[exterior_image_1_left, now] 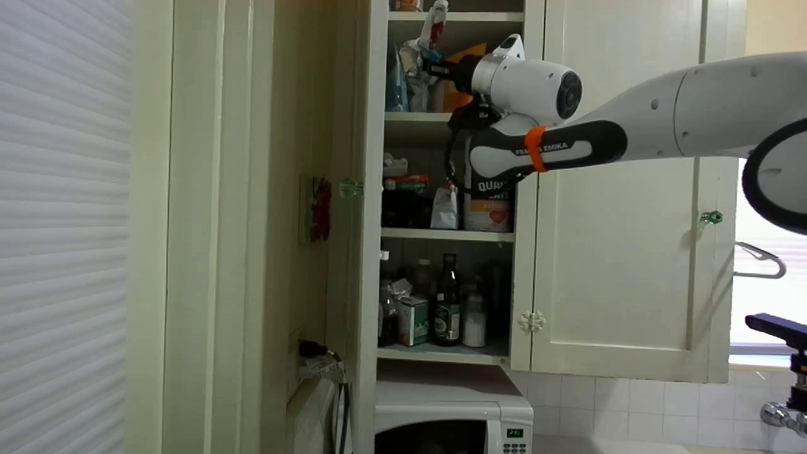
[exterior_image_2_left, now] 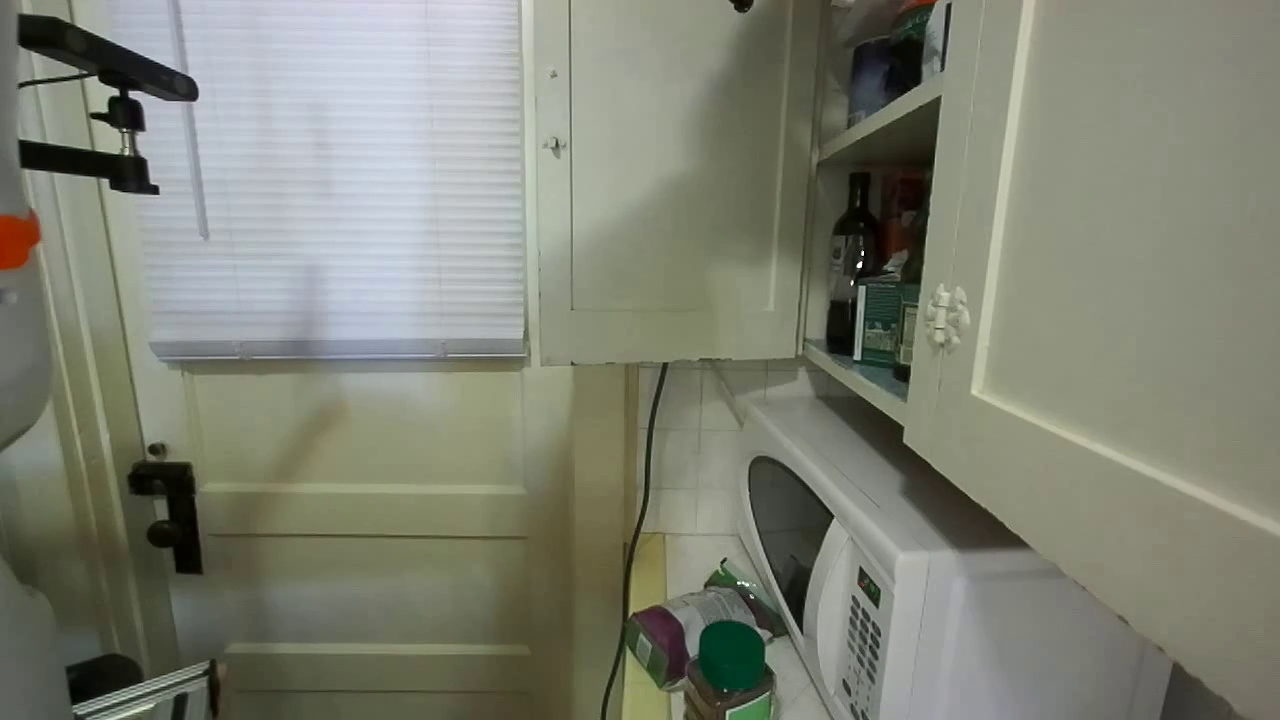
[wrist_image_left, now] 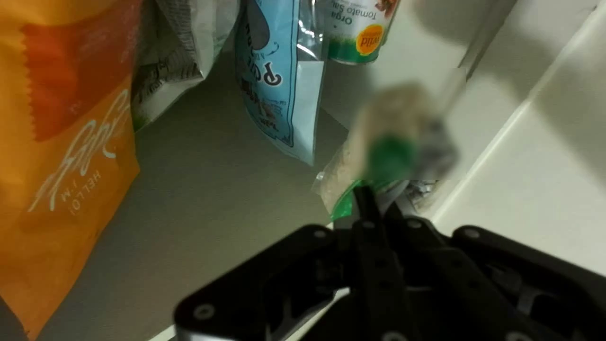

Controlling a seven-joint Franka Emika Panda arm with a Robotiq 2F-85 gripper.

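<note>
In exterior view 1 my gripper (exterior_image_1_left: 433, 67) is up at the second shelf from the top. It is shut on a thin, crinkled bag (exterior_image_1_left: 436, 24), white and red above the fingers and silvery below them. Seen from the wrist, the shut gripper has the bag (wrist_image_left: 392, 122) at its tips, beige and green and partly blurred. The fingers are closed on a thin fold of it. The bag is over the shelf, near the cabinet's side wall; whether it touches the shelf I cannot tell.
An orange bag (wrist_image_left: 74, 153) stands on the wrist view's left, then a silver bag (wrist_image_left: 170, 74), a light blue bag (wrist_image_left: 278, 85) and a can (wrist_image_left: 360, 28). Bare shelf (wrist_image_left: 199, 187) lies between them and my gripper. The cabinet door (exterior_image_1_left: 624, 174) is at the right.
</note>
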